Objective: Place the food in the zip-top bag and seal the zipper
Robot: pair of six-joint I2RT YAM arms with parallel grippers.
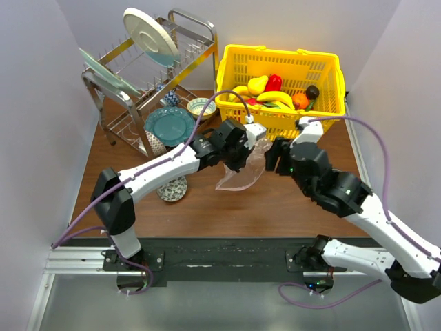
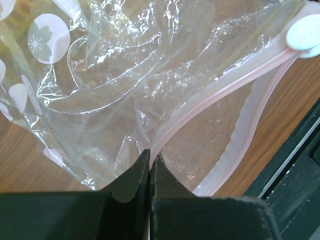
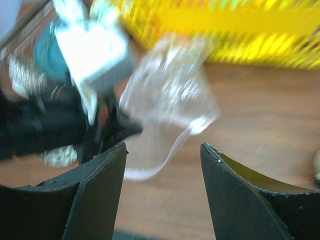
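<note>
A clear zip top bag (image 1: 242, 178) hangs over the table, its printed film (image 2: 110, 95) filling the left wrist view. My left gripper is shut on the bag's edge near one end of the mouth. From there the two zip edges spread apart and meet again by a pale slider (image 2: 303, 33). No food shows inside the bag. To the bag's right, my right gripper stands open, nothing between its fingers and clear of the bag. Toy food, including bananas (image 1: 274, 98), a red pepper (image 1: 273, 83) and an orange (image 1: 300, 101), lies in the yellow basket (image 1: 282, 62).
At the back left stands a metal dish rack (image 1: 131, 52) with plates. A teal plate (image 1: 169, 125), a bowl (image 1: 201, 107) and a patterned dish (image 1: 172, 189) are near it. Bare tabletop (image 1: 200, 221) runs along the front.
</note>
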